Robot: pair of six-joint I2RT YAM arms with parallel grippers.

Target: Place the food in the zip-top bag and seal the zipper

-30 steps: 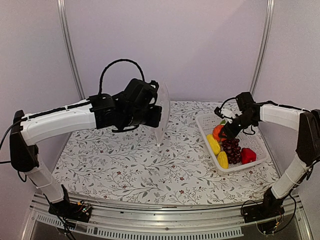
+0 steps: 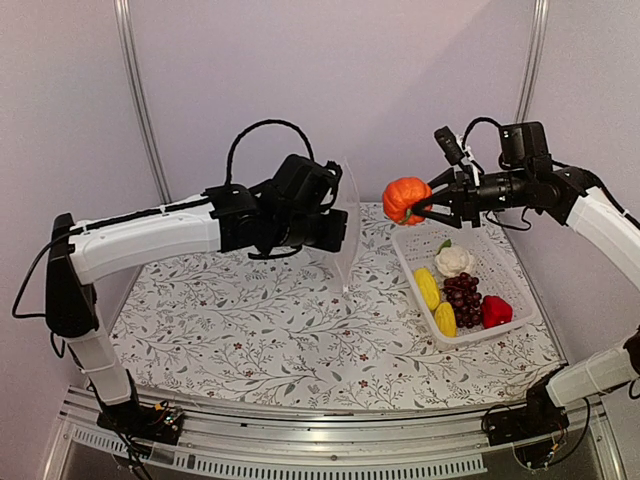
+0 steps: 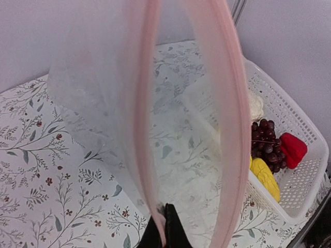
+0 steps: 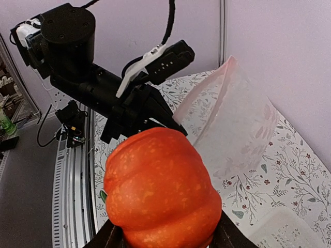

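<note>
An orange pepper (image 2: 405, 198) is raised above the white basket (image 2: 440, 335) in my right gripper (image 2: 430, 200), which is shut on it; it fills the lower middle of the right wrist view (image 4: 161, 188). My left gripper is shut at the pink-edged rim of the zip top bag (image 3: 232, 103), which hangs upright with its mouth spread apart in the left wrist view. In the basket lie two yellow items (image 2: 425, 288), dark grapes (image 2: 462, 300), a red pepper (image 2: 497, 310) and a white cauliflower (image 2: 453, 260).
The patterned table (image 2: 250, 340) is bare left of the basket and in front of the bag. Walls border the back and sides, with a metal rail (image 2: 330, 465) along the front edge.
My right gripper has lifted the orange pepper out of the basket, up and to the left. My left gripper and the bag have shifted a little to the right.
</note>
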